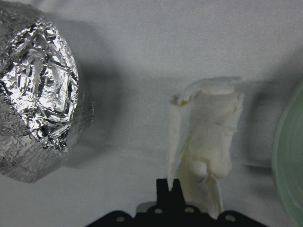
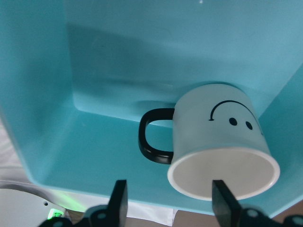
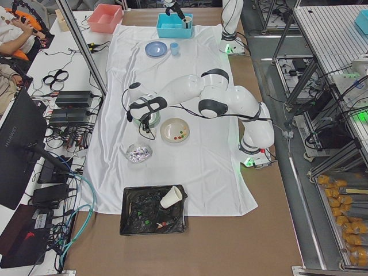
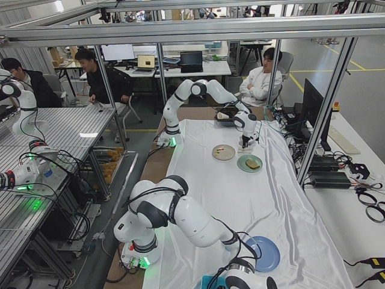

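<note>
My left gripper has its dark fingers together at a crumpled cream paper (image 1: 206, 142), which hangs or lies between a foil-covered dish (image 1: 40, 80) and the rim of a green plate (image 1: 284, 156); whether the paper is held is unclear. In the camera right view a brown piece (image 4: 251, 163) sits on that plate. My right gripper is open above the blue bin (image 2: 118, 47), where a white mug with a black handle (image 2: 215, 127) stands upright, with nothing between the fingers.
A beige plate (image 3: 174, 130) with small coloured pieces is beside the left gripper. A black tray (image 3: 144, 213) holding a white cup is at the near end. A blue plate (image 3: 156, 49) and blue cup (image 3: 175, 49) stand by the bin. Much cloth is clear.
</note>
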